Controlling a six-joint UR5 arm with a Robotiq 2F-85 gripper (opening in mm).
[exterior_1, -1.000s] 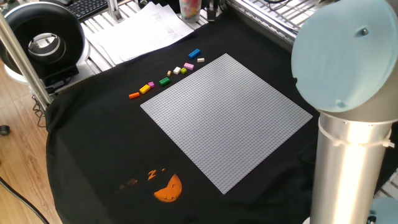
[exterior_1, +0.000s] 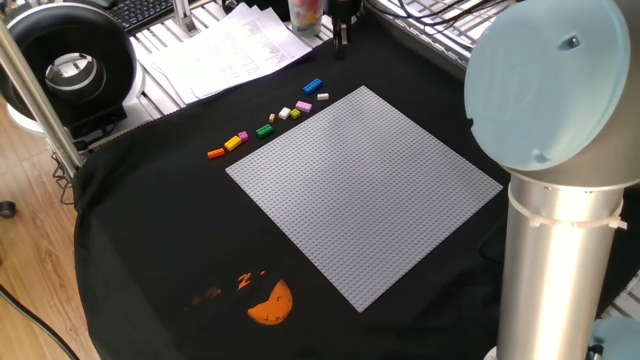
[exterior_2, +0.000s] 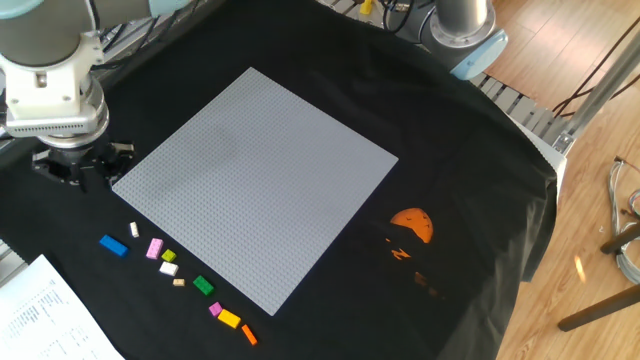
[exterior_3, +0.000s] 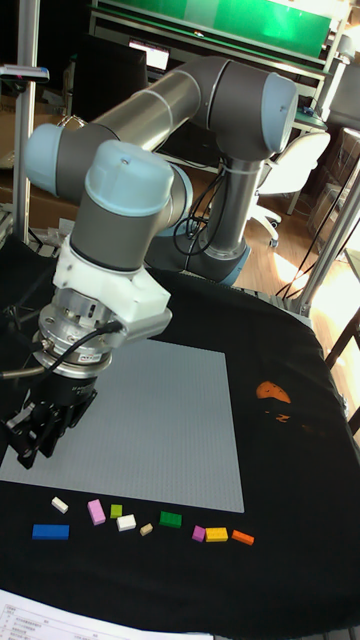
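Observation:
A large grey studded baseplate (exterior_1: 365, 195) lies flat and bare on the black cloth. Along one edge sits a loose row of small bricks: blue (exterior_2: 114, 245), small white (exterior_2: 134, 230), pink (exterior_2: 154, 248), lime (exterior_2: 169, 256), white (exterior_2: 169, 269), tan (exterior_2: 179, 282), green (exterior_2: 203, 285), magenta (exterior_2: 215, 310), yellow (exterior_2: 229, 319) and orange (exterior_2: 249, 335). My black gripper (exterior_2: 92, 183) points down near the plate's corner at the blue-brick end, apart from the bricks. In exterior view 3 its dark fingers blend together, so their gap is unclear. No brick shows between them.
Printed sheets (exterior_1: 232, 52) lie behind the brick row. A clear cup of coloured pieces (exterior_1: 305, 15) stands at the back edge. An orange print (exterior_1: 270, 303) marks the cloth, which is otherwise free around it. The arm (exterior_3: 128, 208) reaches over the plate's far side.
At the top of exterior view 1, the gripper has come lower into sight over the last second. The arm's large joint moved slightly left earlier. Bricks and plate stay put.

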